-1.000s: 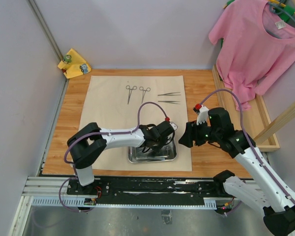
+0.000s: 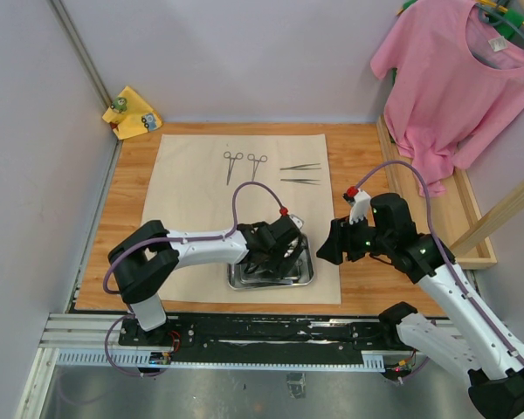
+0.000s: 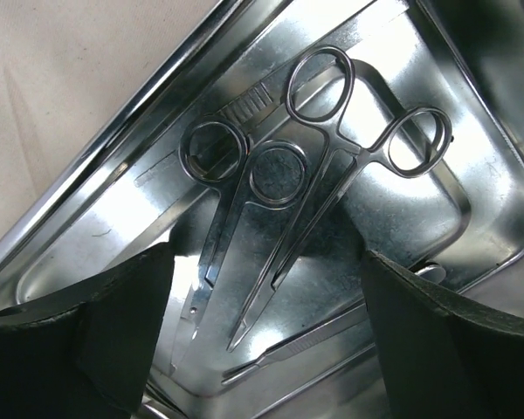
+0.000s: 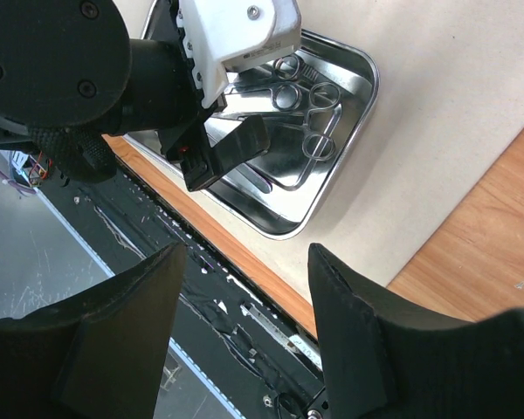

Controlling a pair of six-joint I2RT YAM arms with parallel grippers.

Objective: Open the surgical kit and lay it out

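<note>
A metal tray (image 2: 240,282) sits on the beige cloth (image 2: 192,201). Inside it, the left wrist view shows several scissor-like instruments (image 3: 333,138) and a slim handled tool (image 3: 299,343). My left gripper (image 2: 279,260) hangs open over them, nothing held. Laid out above the tray are two ringed instruments (image 2: 233,159) and two tweezers (image 2: 299,181). My right gripper (image 2: 332,249) is open and empty, right of the tray over the cloth's edge.
A pink shirt (image 2: 445,78) hangs over a wooden frame (image 2: 472,227) at the right. A yellow cloth (image 2: 133,113) lies at the back left corner. The cloth left of the tray is clear.
My left gripper has shifted left over the tray since about a second ago. My right arm looks unchanged.
</note>
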